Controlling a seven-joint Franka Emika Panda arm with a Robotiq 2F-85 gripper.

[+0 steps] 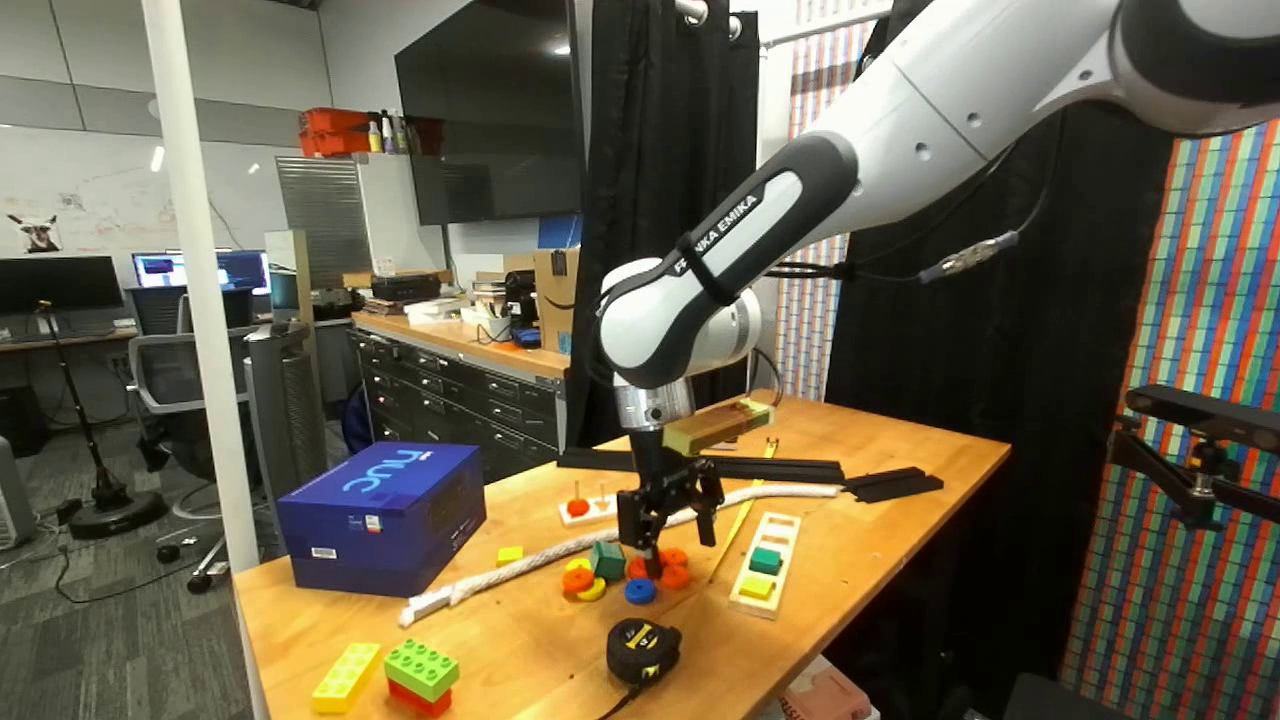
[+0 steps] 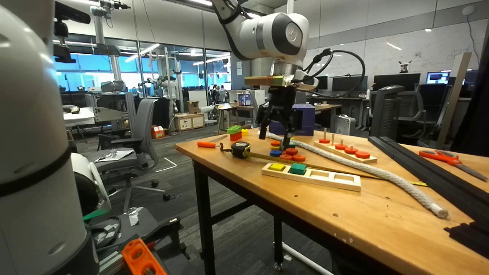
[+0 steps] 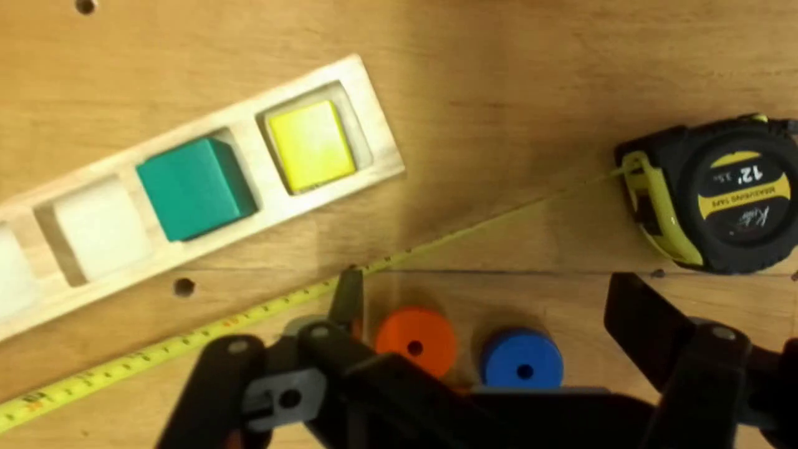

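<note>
My gripper (image 1: 672, 540) hangs low over the middle of the table, among loose discs and blocks. In the wrist view its black fingers stand wide apart with nothing gripped. An orange disc (image 3: 416, 341) and a blue disc (image 3: 522, 359) lie on the table between and below them. A green block (image 1: 607, 559) and other orange and yellow discs sit close by, partly hidden by the hand in the exterior views. Beside this group lies a wooden tray (image 2: 339, 180), with a yellow block (image 3: 310, 146) and a teal block (image 3: 196, 188) in adjacent compartments.
A black tape measure (image 3: 737, 194) has its yellow tape (image 3: 187, 343) stretched between the tray and discs. White rope (image 2: 362, 165) crosses behind the discs. Further back are a peg board (image 2: 371, 159), scissors (image 2: 440, 156) and black rails (image 2: 431, 177). The blue box (image 1: 384, 516) stands at the left.
</note>
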